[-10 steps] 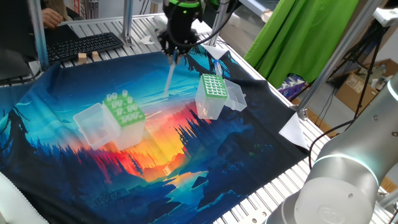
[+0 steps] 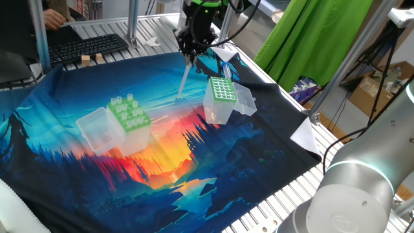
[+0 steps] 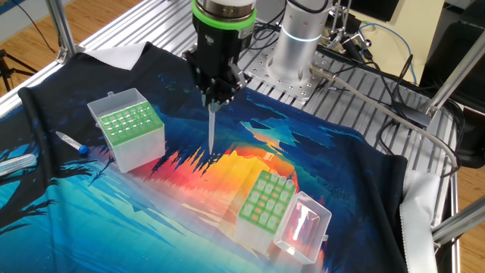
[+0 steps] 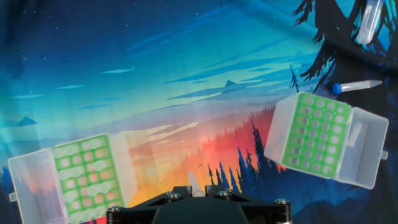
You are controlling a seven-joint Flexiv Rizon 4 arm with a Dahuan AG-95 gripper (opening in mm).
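Observation:
My gripper (image 3: 211, 101) is shut on a long translucent pipette tip (image 3: 212, 130), which points down over the cloth. In the wrist view the tip (image 4: 194, 184) shows between the fingers. One clear box with a green rack (image 2: 137, 121) has several tips standing in it. The other box's green rack (image 2: 222, 89) shows a grid of open holes, with no tips standing above it. In exterior view 2 the held tip hangs between the two boxes, apart from the hole-grid box (image 3: 142, 152) and the tip-filled rack (image 3: 267, 203).
Both boxes have opened lids, such as the clear lid (image 3: 305, 227). A blue-capped tube (image 3: 73, 142) and a larger clear tube (image 3: 17, 164) lie beyond the hole-grid box. A patterned cloth (image 2: 71, 188) covers the table, with bare room around the boxes.
Compared with one second ago, my gripper and the held tip have shifted right in exterior view 1, towards the hole-grid box. The boxes have not moved.

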